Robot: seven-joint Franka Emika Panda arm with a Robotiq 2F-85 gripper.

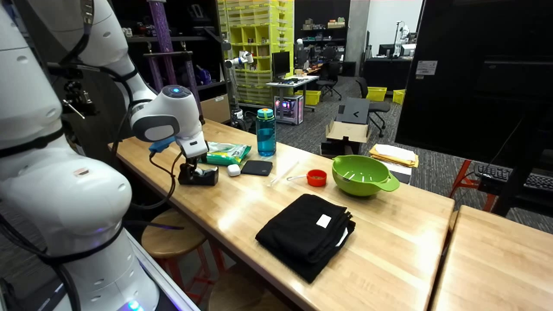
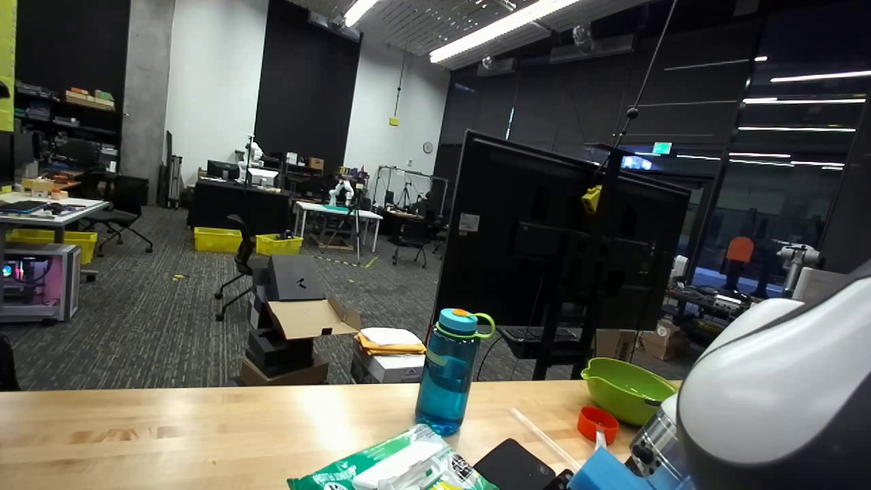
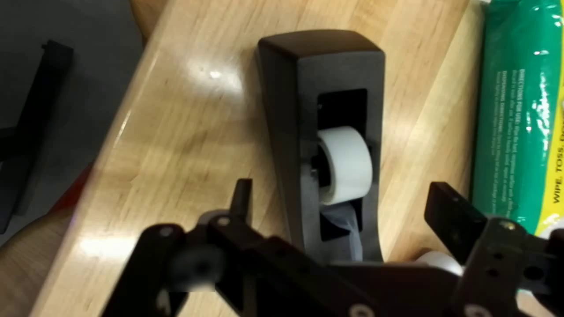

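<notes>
A black tape dispenser (image 3: 285,127) with a white roll of tape (image 3: 351,164) lies on the wooden table near its edge. In the wrist view my gripper is open, its fingers (image 3: 241,198) to either side of the dispenser's lower part and apart from it. From outside, the dispenser (image 1: 206,177) shows directly beneath the white wrist, and the fingers blend into its dark body. Whether the fingertips reach down beside it cannot be told from that side.
Close by lie a green wipes pack (image 1: 228,153), a small white case (image 1: 233,170) and a black flat item (image 1: 257,167). A blue bottle (image 1: 266,135), red cup (image 1: 316,178), green bowl (image 1: 357,175) and folded black cloth (image 1: 306,230) stand farther along. Bare table lies in front of the cloth.
</notes>
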